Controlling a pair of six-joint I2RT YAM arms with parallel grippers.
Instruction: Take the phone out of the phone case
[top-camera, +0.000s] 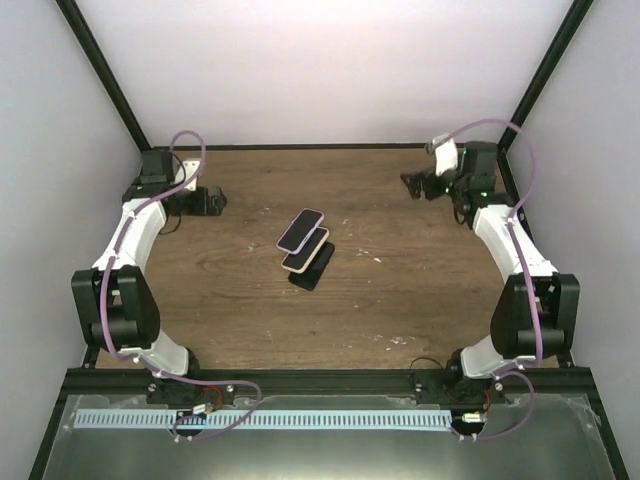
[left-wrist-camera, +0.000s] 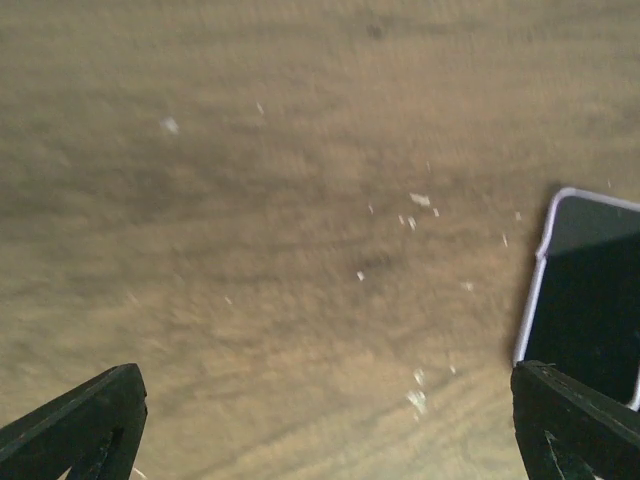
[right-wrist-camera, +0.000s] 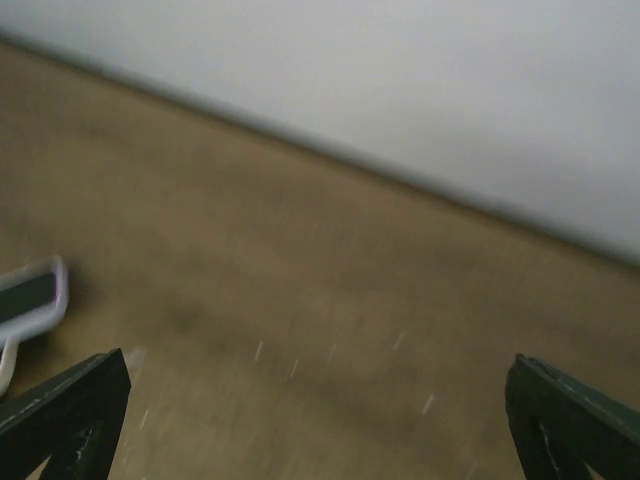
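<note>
Three phone-shaped pieces lie overlapped like steps near the table's middle in the top view: a lilac-rimmed one (top-camera: 300, 231) on top, a pale-rimmed one (top-camera: 297, 262) under it, and a plain black one (top-camera: 312, 274) lowest. Which of them hold a phone I cannot tell. My left gripper (top-camera: 217, 201) is open and empty, apart from the stack on its right. In the left wrist view, part of the lilac-rimmed piece (left-wrist-camera: 585, 290) shows beyond the right finger. My right gripper (top-camera: 414, 186) hangs open, well to the right; its wrist view catches a blurred pale-rimmed corner (right-wrist-camera: 35, 300) at the left edge.
The wooden table (top-camera: 400, 300) is otherwise bare, with small pale scuffs. White walls (top-camera: 320, 75) enclose the back and sides. Wide clear space lies around the stack, between the two arms and in front.
</note>
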